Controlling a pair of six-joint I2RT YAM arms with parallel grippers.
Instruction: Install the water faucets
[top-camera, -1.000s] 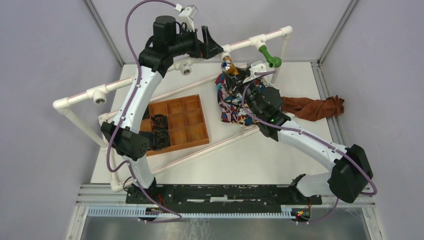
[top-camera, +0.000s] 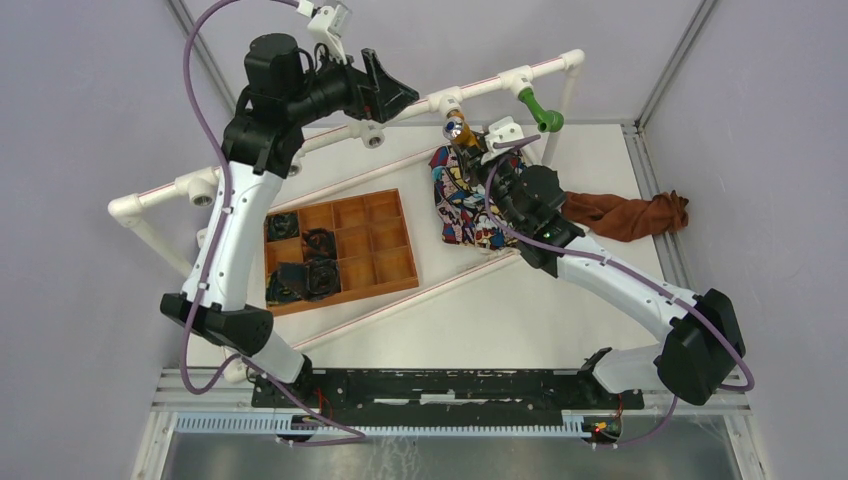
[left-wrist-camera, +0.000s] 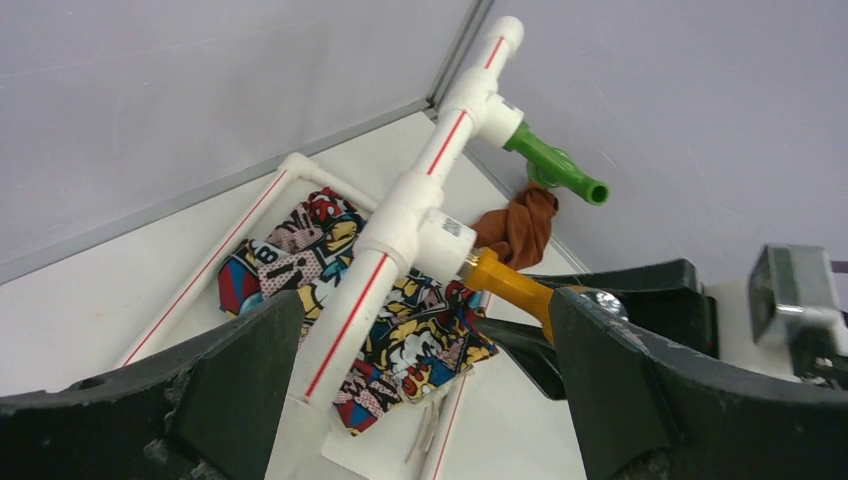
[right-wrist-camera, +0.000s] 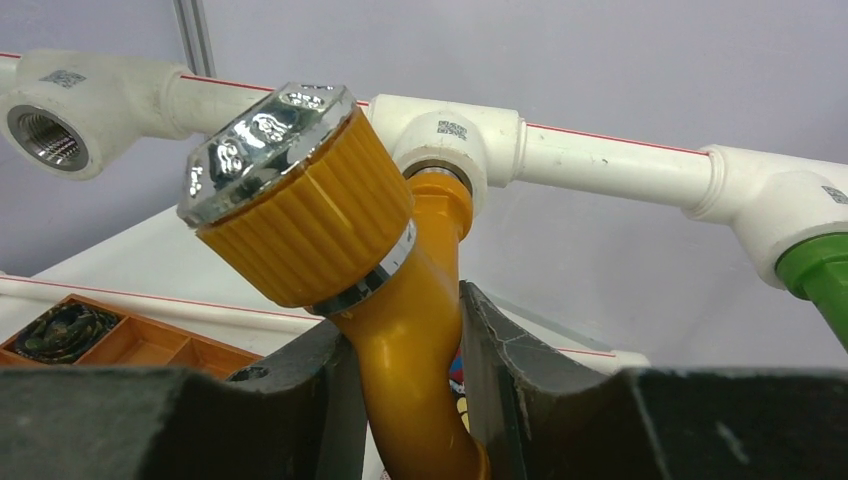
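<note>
An orange faucet with a chrome cap sits at the middle-right tee of the white pipe. My right gripper is shut on it; in the right wrist view its body runs up into the tee's metal socket. A green faucet is fitted at the tee to the right. My left gripper stands open above the pipe, left of the orange faucet, with nothing between its fingers. An empty threaded socket shows further left.
An orange compartment tray with black items lies below left. A patterned cloth and a brown cloth lie under the pipe. Lower white rails cross the table; its front is clear.
My left arm has moved to the left, its gripper drawing away from the orange faucet's tee. The right arm is nearly still.
</note>
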